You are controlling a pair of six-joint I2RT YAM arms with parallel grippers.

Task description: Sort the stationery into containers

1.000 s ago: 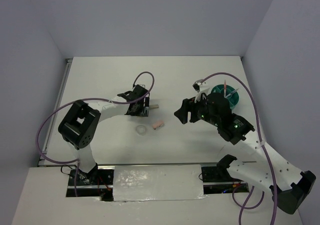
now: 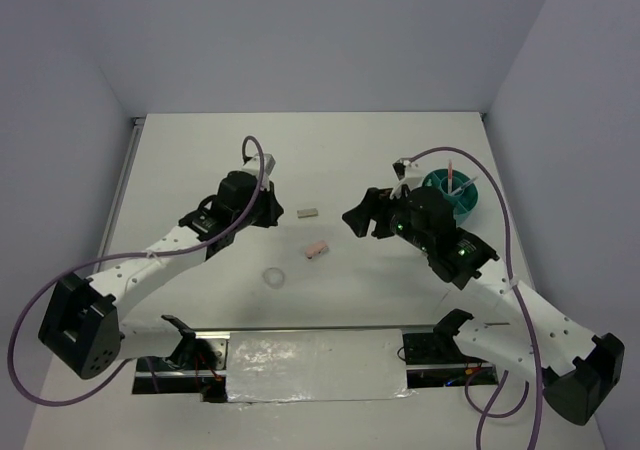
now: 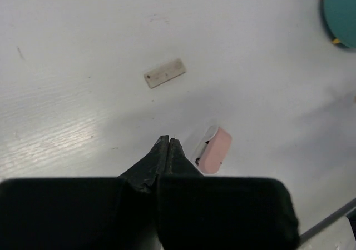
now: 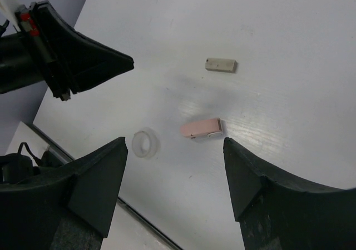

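Note:
A small beige block [image 2: 307,213] lies mid-table, with a pink item [image 2: 316,249] nearer the front and a clear ring [image 2: 273,277] to its left. A teal round container [image 2: 462,201] holding sticks stands at the right. My left gripper [image 2: 270,213] is left of the block, raised above the table; in the left wrist view its fingers [image 3: 149,166] are shut, nothing between them. My right gripper [image 2: 364,215] hangs right of the pink item and block, open; in the right wrist view its two fingers stand wide apart with nothing held.
The white table [image 2: 200,145] is clear at the back and around the small items. Grey walls border the left, back and right sides; a metal edge runs along the front.
My left arm has pulled back to the left and toward the front, away from the middle of the table. My right gripper has shifted slightly left.

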